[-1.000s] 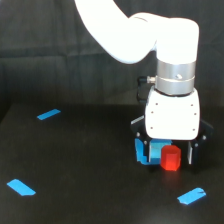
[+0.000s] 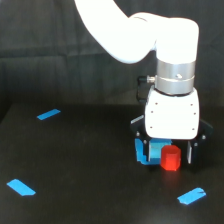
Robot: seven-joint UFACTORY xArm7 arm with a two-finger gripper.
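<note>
A red block (image 2: 171,158) stands on the black table under the white arm, in the camera view's right half. Bright blue pieces (image 2: 148,152) lie directly left of it and partly behind it; their full shape is hidden. My gripper (image 2: 166,152) is low over both, its white hand (image 2: 172,115) covering much of the view. Dark finger parts show faintly against the dark background at either side. How far apart the fingertips are, and whether they touch a block, I cannot tell.
Blue strips lie flat on the table: one at the back left (image 2: 49,114), one at the front left (image 2: 21,188) and one at the front right (image 2: 191,196). The left and middle of the table (image 2: 85,165) are otherwise clear.
</note>
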